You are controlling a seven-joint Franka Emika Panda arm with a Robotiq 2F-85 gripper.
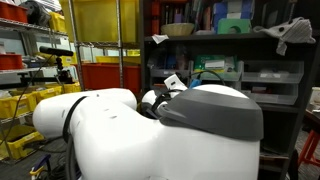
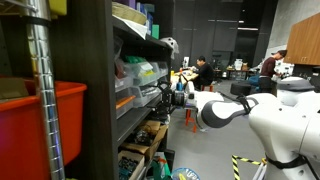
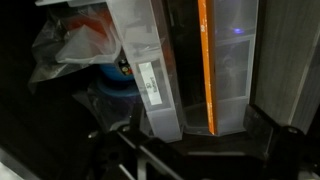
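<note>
In the wrist view my gripper stands open, its dark fingers wide apart at the lower edge, with nothing held between them. Ahead of it are clear plastic bins; one long bin [image 3: 149, 70] bears a white label, and another [image 3: 235, 60] has an orange strip along its edge. A dark gap separates the two. Seen from exterior view 2, the white arm [image 2: 240, 115] reaches in from the right toward the shelf with the clear bins [image 2: 145, 72]. The arm [image 1: 160, 140] fills the foreground of exterior view 1 and hides the gripper there.
A dark shelf unit [image 1: 235, 47] holds clear bins [image 1: 272, 78] and books. Yellow and red bins [image 1: 108, 77] stand to the left. In exterior view 2, a large orange-red bin [image 2: 45, 125] is at the near left; open floor [image 2: 215, 150] lies right of the shelf.
</note>
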